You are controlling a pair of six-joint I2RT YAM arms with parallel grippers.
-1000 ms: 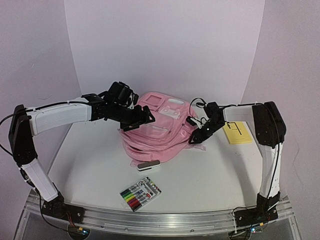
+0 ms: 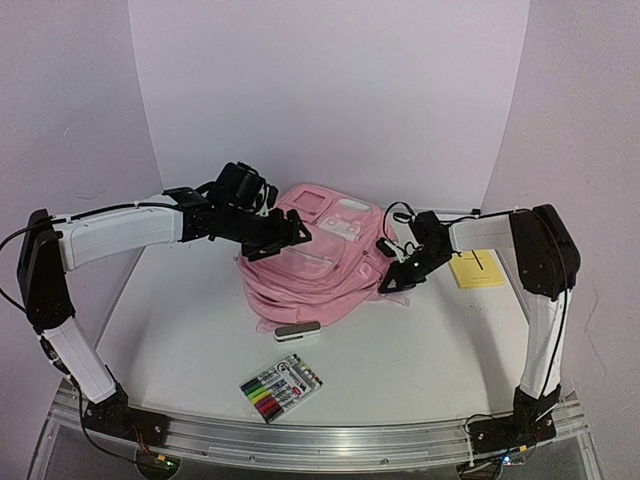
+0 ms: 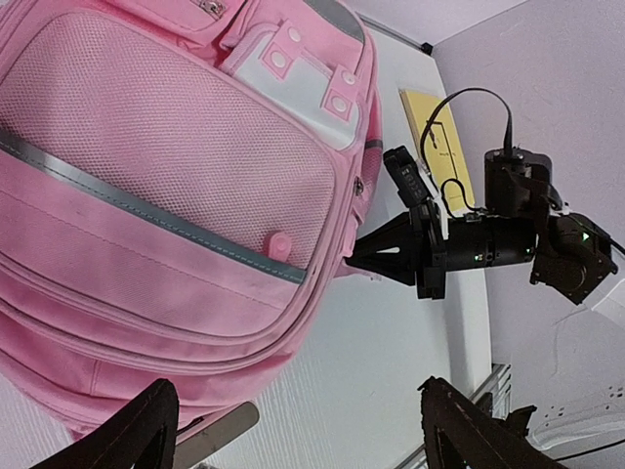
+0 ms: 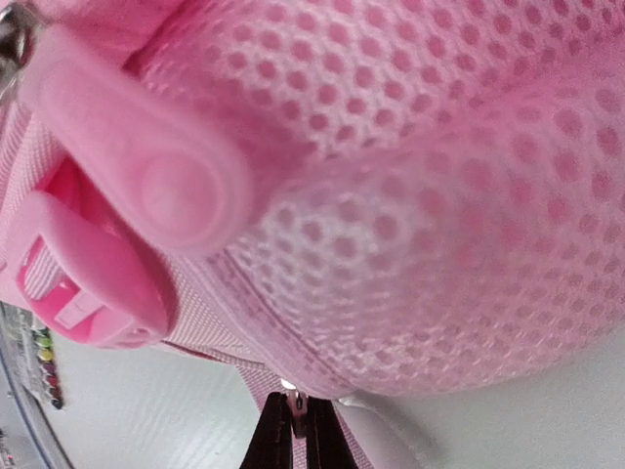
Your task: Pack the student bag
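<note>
The pink bag (image 2: pixel 310 275) lies on the table, its mesh front pocket (image 3: pixel 186 127) facing up in the left wrist view. Over the bag hangs my left gripper (image 2: pixel 285 240), its fingers (image 3: pixel 137 435) spread wide with nothing between them. At the bag's right side, my right gripper (image 2: pixel 388 280) has its tips together by the seam and a pink strap (image 4: pixel 259 381). Something small shows at those tips; whether it is held, I cannot tell. A grey-white case (image 2: pixel 297 331) sits at the bag's front edge. The marker set (image 2: pixel 281 388) lies nearer the front.
A yellow notebook (image 2: pixel 476 268) with a dark mark lies at the far right, behind the right arm. Bare table (image 2: pixel 430 360) stretches across the front right. Walls stand on three sides, and a metal rail (image 2: pixel 320 447) runs along the front.
The bag's near edges have moved a little. The left arm, case and markers look still.
</note>
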